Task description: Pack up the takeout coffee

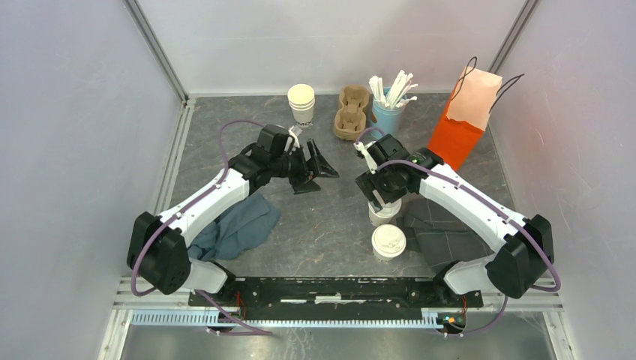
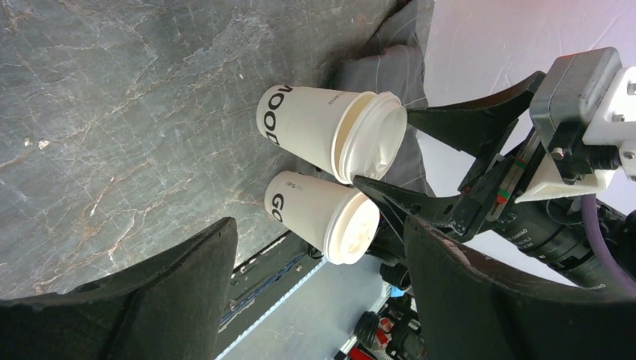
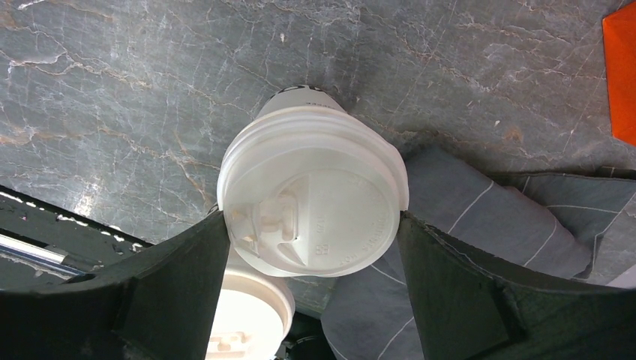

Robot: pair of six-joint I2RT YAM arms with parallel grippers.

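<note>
A white paper cup stands on the right half of the table. Its translucent white lid sits unevenly on top: in the left wrist view a gap shows between lid and rim on one side. My right gripper is open around that lid, one finger at each edge. A second cup, lidded, stands just in front of the first. Over the table's middle my left gripper hangs open and empty. At the back are a brown cup carrier and an orange paper bag with black handles.
Stacked paper cups stand at the back left of the carrier. A blue bucket holds several white sticks. A blue cloth lies at left, a dark cloth at right. Bare table lies between the arms.
</note>
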